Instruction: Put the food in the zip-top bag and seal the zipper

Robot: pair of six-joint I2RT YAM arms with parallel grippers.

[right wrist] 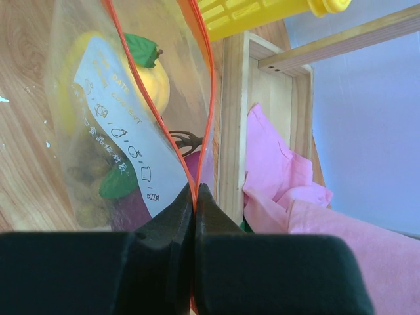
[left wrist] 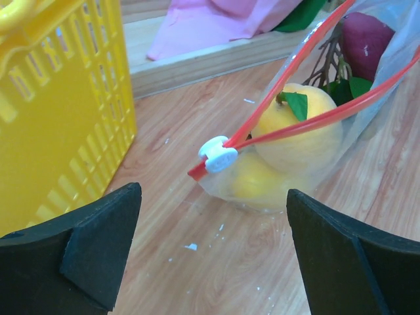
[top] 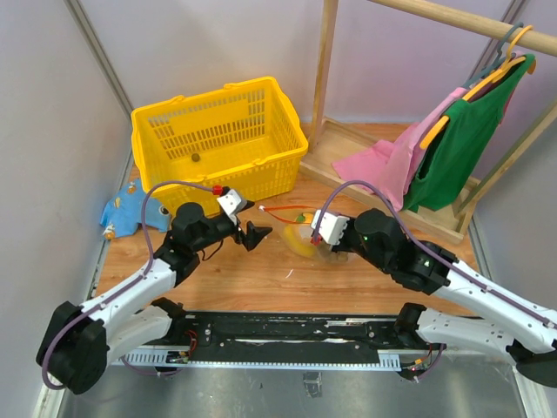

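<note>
A clear zip top bag (right wrist: 134, 131) with a red zipper lies on the table, holding food. In the left wrist view a round yellow fruit (left wrist: 305, 125) and a purple item (left wrist: 367, 42) sit inside, behind the film. The white slider (left wrist: 218, 155) rides near one end of the zipper, whose two red strips are spread apart beyond it. My right gripper is shut on the other end, where the red strips run together between its fingers. My left gripper stands open, facing the slider, with nothing between its fingers.
Behind my left arm stands a yellow basket (top: 231, 178), close beside the bag. The wooden clothes rack (top: 326, 170) with hanging pink and green cloth (top: 474, 135) is at the back right. A blue cloth (top: 135, 209) lies far left. Table in front is clear.
</note>
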